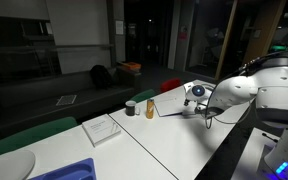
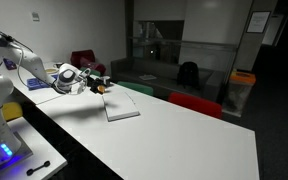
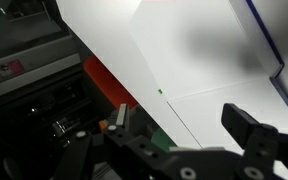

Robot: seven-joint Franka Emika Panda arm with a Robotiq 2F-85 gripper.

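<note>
My gripper stands open in the wrist view, its two dark fingers apart with nothing between them. Beyond the fingertips lies a large white folded or two-part panel [image 3: 199, 55] with a dark blue edge along its right side. In exterior view 1 the gripper [image 1: 189, 104] is at the far right part of the white table, beside a pale flat panel [image 1: 169, 104]. Whether it touches that panel, I cannot tell. Exterior view 2 shows the gripper [image 2: 92, 87] at the left, near an orange object [image 2: 101, 89].
On the table [image 1: 154, 150] are a white box [image 1: 102, 130], a mug [image 1: 131, 108], an orange-brown canister [image 1: 150, 107], a white plate [image 1: 9, 165] and a blue tray [image 1: 66, 171]. Red and green chairs line the far edge. The table's middle front is clear.
</note>
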